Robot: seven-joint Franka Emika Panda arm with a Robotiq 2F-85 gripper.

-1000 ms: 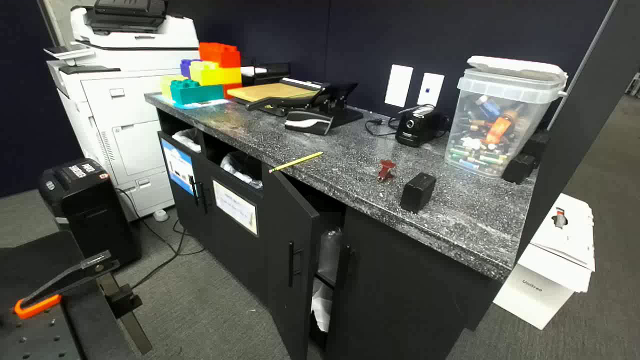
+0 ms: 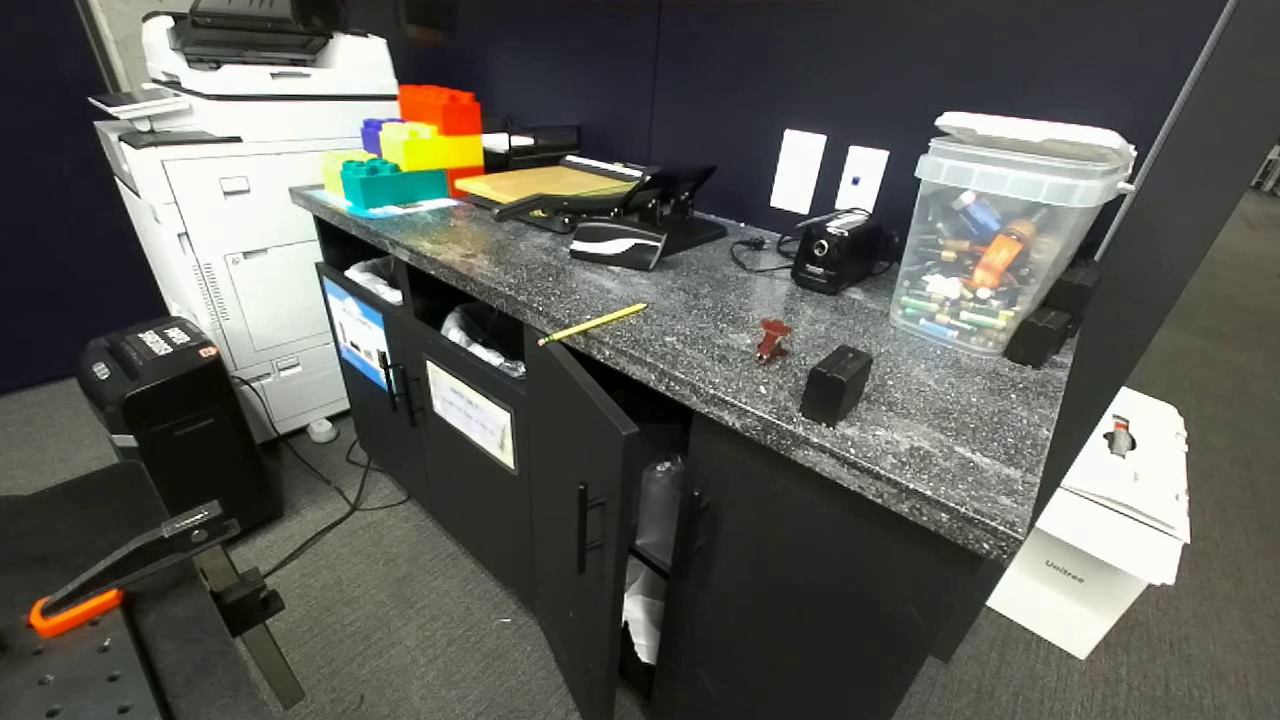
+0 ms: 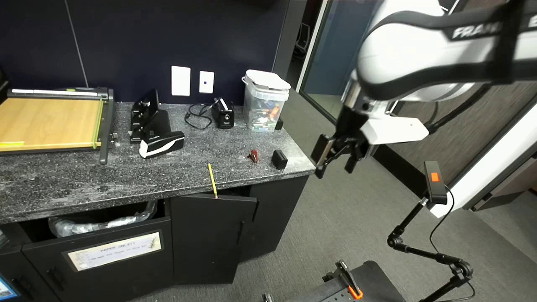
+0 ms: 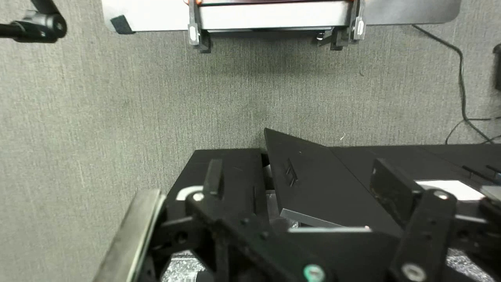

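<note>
My gripper [image 3: 336,160] hangs in the air off the right end of the counter in exterior view 2. Its fingers are open, and between its fingers the wrist view shows only background. A yellow pencil [image 3: 212,179] lies across the counter's front edge, its end over the edge. A dark red clip [image 3: 254,156] and a small black block [image 3: 279,159] rest near the counter's right end, apart from each other. Below them, a black cabinet door [image 2: 585,528] stands ajar; through the gap something pale shows inside.
The speckled counter [image 2: 708,312] also bears a clear bin of batteries [image 3: 264,105], a black pencil sharpener [image 3: 222,113], a stapler [image 3: 162,144] and a paper cutter [image 3: 50,123]. A camera on a jointed stand [image 3: 436,182] rises right of the arm. Carpet lies clear before the cabinets.
In exterior view 1, a dark blurred shape has come in at the top edge above the printer. The things on the counter and the cabinet door have not moved.
</note>
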